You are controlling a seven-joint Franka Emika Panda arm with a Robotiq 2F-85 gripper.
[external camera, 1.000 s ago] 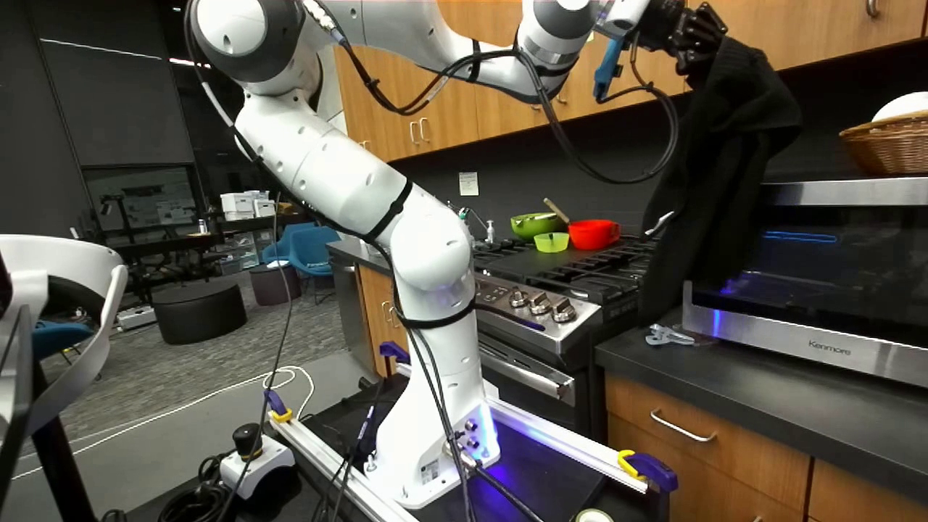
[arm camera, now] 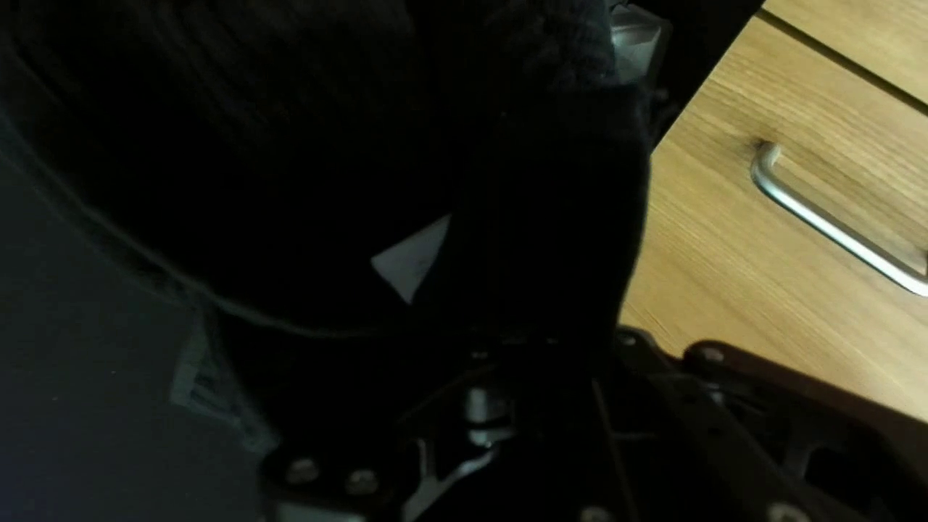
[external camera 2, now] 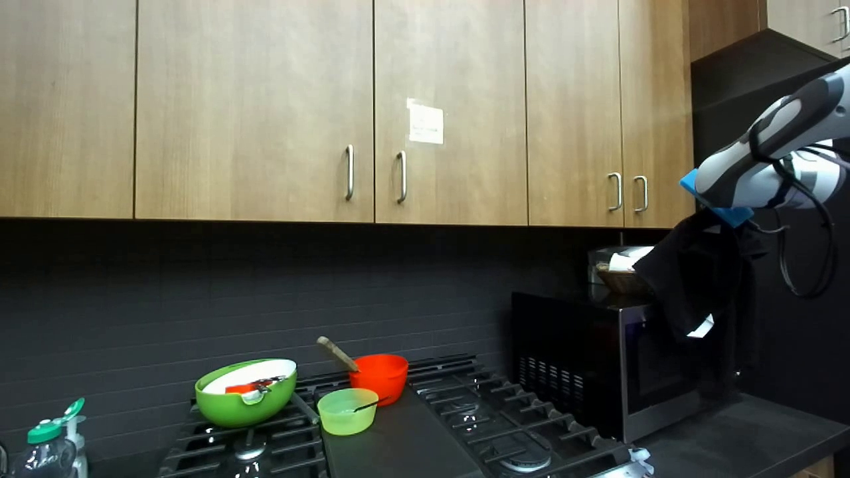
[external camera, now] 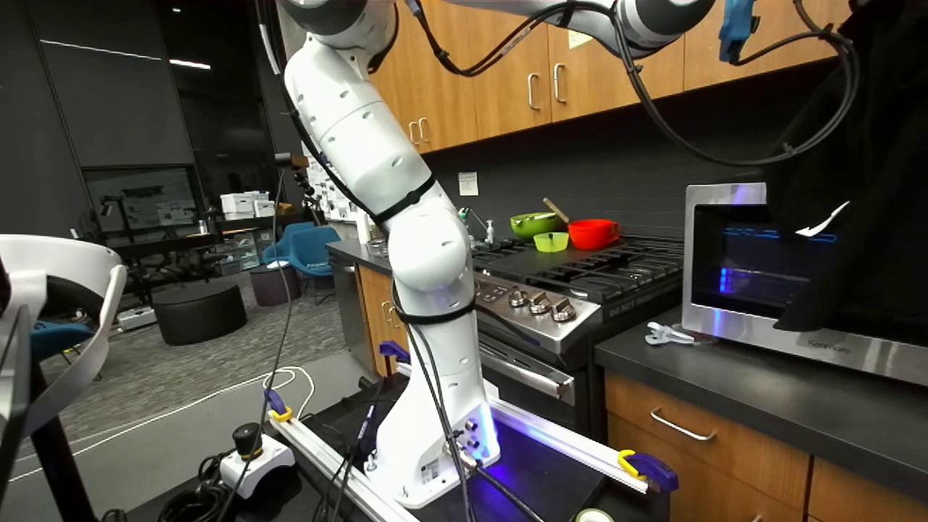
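A black cloth garment (external camera 2: pixel 686 267) hangs in front of the microwave (external camera 2: pixel 567 362), at the right of exterior view 2. My gripper is shut on the cloth, whose dark folds (arm camera: pixel 539 226) fill much of the wrist view and hide the fingertips. A white tag (arm camera: pixel 413 258) shows among those folds. In exterior view 1 the garment (external camera: pixel 839 252) drapes over the right part of the microwave door, while the gripper itself is outside that picture.
On the microwave sits a wicker basket (external camera 2: pixel 623 281), close behind the cloth. A white clip (external camera: pixel 669 334) lies on the dark counter (external camera: pixel 783 374). The stove holds a green bowl (external camera 2: pixel 239 407), a red pot (external camera 2: pixel 382 376) and a small light-green bowl (external camera 2: pixel 347 411). Wooden cabinets (external camera 2: pixel 454 111) hang above.
My arm has carried the black garment rightward in exterior view 1, from the microwave's left edge across its front.
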